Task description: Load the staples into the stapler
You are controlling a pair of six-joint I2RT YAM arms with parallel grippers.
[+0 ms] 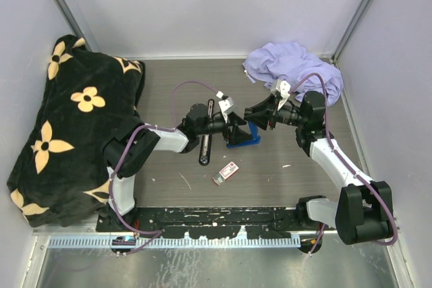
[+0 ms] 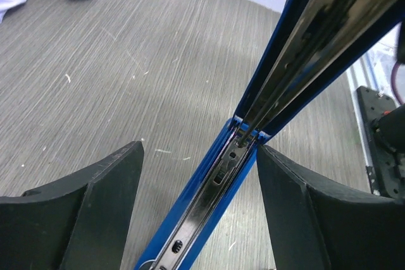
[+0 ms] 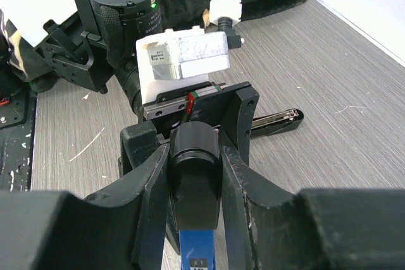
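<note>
The blue stapler (image 1: 246,141) stands opened, its lower channel (image 2: 218,181) lying along the table and its upper part (image 2: 297,49) raised. In the right wrist view my right gripper is shut on the stapler's black end. My left gripper is open around the lower channel in its own view, just below the hinge region; whether it touches is unclear. A small box (image 1: 226,173), apparently of staples, lies on the table in front.
A long black rail-like piece (image 1: 204,153) lies left of the stapler. A lilac cloth (image 1: 290,62) lies at the back right and a dark flowered blanket (image 1: 61,173) at the left. The front right table surface is fairly clear.
</note>
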